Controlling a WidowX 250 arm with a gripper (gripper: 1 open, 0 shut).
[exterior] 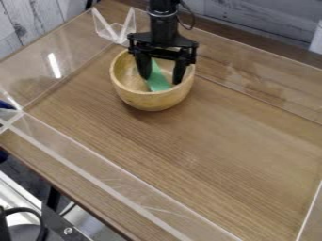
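A black robot gripper [161,56] reaches down from the top centre into a tan round bowl [151,97] on the wooden table. Its two fingers straddle the area over a green object [156,81] lying inside the bowl. Whether the fingers touch the green object, and how far apart their tips are around it, is hard to tell at this size.
The wooden table [189,169] is bare in front and to the right. A clear plastic piece [111,28] stands at the back left. A black cable [25,216] lies at the lower left corner, off the tabletop.
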